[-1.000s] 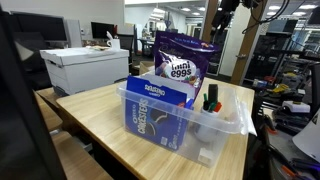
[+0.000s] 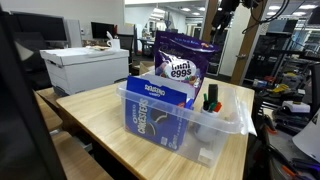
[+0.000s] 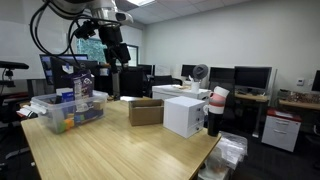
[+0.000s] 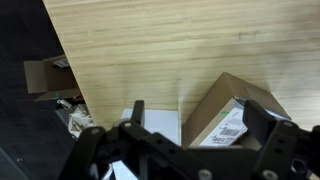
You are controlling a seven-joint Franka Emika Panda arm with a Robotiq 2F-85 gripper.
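Observation:
In the wrist view my gripper is open, its two dark fingers wide apart over the wooden table [image 4: 165, 55], nothing between them. An open brown cardboard box [image 4: 205, 108] lies below the right finger, partly covered by the gripper. The top of a white box [image 4: 155, 122] shows below the left finger. Exterior view 2 has my gripper [image 3: 116, 64] high above the table, with the brown box [image 3: 146, 112] and white box [image 3: 182, 117] standing side by side beyond it.
A clear plastic bin [image 2: 185, 133] holds a purple Mini Eggs bag [image 2: 183, 66], a blue packet [image 2: 155, 122] and several pens. Bare tabletop [image 3: 120, 150] fills the middle. Cups [image 3: 216, 104] stand near the table's edge, beside the white box.

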